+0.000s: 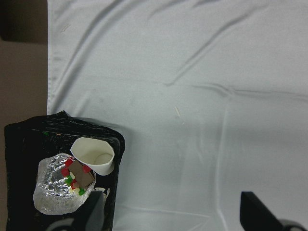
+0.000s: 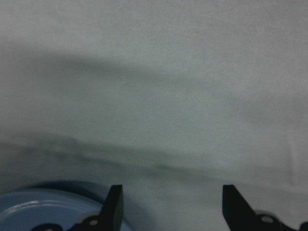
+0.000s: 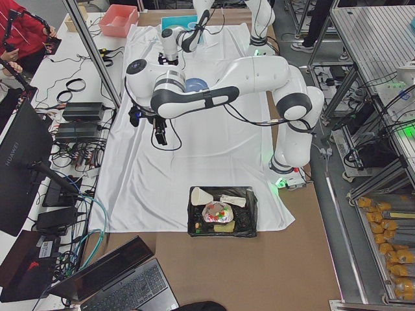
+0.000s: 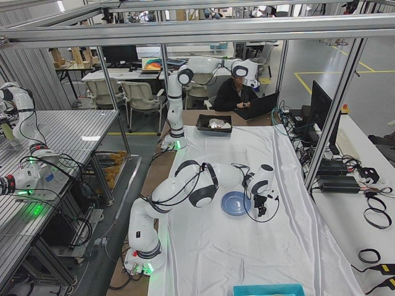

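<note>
A black lined bin (image 3: 246, 220) at the near end of the cloth holds a paper cup (image 1: 98, 154), foil with food scraps (image 1: 53, 192) and other litter. My left gripper is raised above the cloth beside the bin, open and empty in its wrist view. A blue plate (image 4: 236, 203) lies on the cloth, partly hidden in the camera left view. My right gripper hangs near the plate's edge, open, with only cloth between its fingers.
A teal bin (image 4: 268, 290) stands at the far end of the cloth. Electronics and cables crowd the side table (image 3: 97, 26). The middle of the white cloth is largely clear.
</note>
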